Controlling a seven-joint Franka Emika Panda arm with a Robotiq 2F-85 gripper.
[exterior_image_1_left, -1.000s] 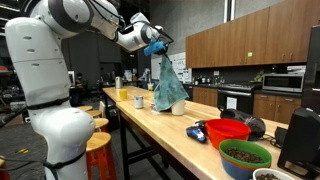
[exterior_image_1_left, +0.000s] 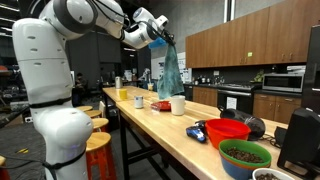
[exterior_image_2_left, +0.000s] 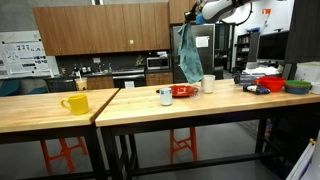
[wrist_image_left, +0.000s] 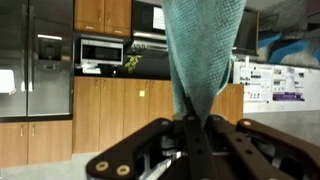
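Observation:
A teal-grey cloth (exterior_image_1_left: 171, 76) hangs down from my gripper (exterior_image_1_left: 169, 40), high over the table. The gripper is shut on the cloth's upper end. In exterior view 2 the cloth (exterior_image_2_left: 188, 55) falls from the gripper (exterior_image_2_left: 183, 22) behind the white mugs. In the wrist view the cloth (wrist_image_left: 192, 50) spreads up and away from the gripper, covering the middle of the picture; its pinched part lies between the fingertips. The wooden table (exterior_image_1_left: 150, 118) lies below.
A white pot (exterior_image_1_left: 178, 105) stands below the cloth, with a red item (exterior_image_1_left: 161, 106) beside it. Nearer are a red bowl (exterior_image_1_left: 227, 130), a green bowl (exterior_image_1_left: 245, 152) and a black pan (exterior_image_1_left: 250, 122). The table's near left part is clear.
My gripper has risen slightly with the cloth. The cloth's lower part, spread wide over the table before, now hangs narrower and higher, clear of the pot.

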